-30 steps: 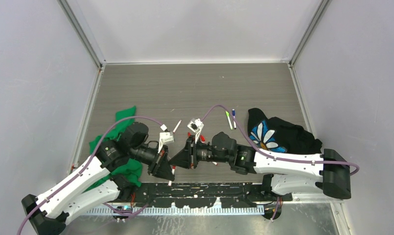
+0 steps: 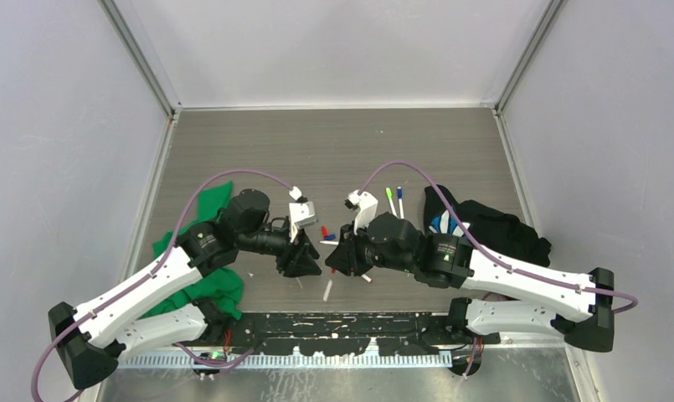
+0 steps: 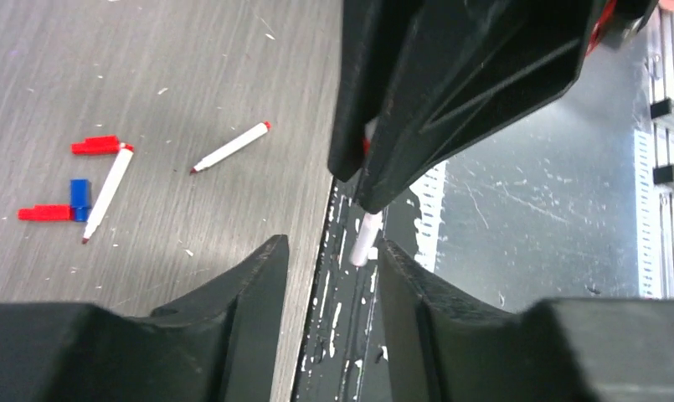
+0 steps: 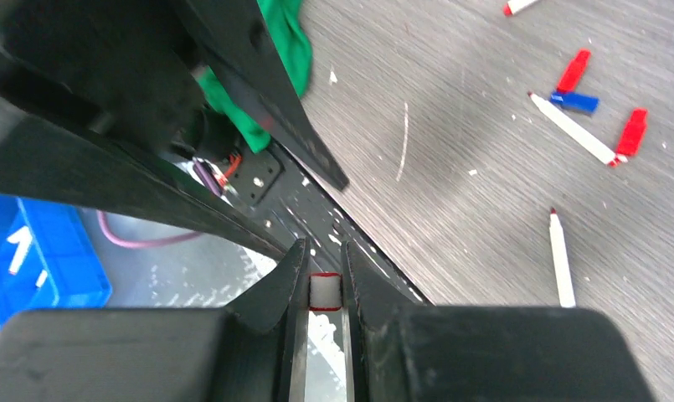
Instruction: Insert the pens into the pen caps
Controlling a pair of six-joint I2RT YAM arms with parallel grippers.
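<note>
My right gripper [image 2: 337, 260] is shut on a white pen with red [image 4: 325, 291], whose white end [image 3: 367, 239] sticks out below its fingertips. My left gripper [image 2: 304, 260] stands just left of it, fingers apart with empty space between them in the left wrist view. Loose on the wood lie white pens with red ends [image 3: 231, 147] [image 4: 578, 134], red caps [image 3: 45, 213] [image 4: 632, 131] and a blue cap [image 3: 79, 199].
A green cloth [image 2: 220, 289] lies at the left, a black cloth [image 2: 505, 234] at the right. Two pens with green [image 2: 391, 201] and blue [image 2: 400, 201] ends lie behind the right gripper. The back of the table is clear.
Both arms have moved right and a little up in the top view. The held pen has moved with my right gripper, away from my left gripper.
</note>
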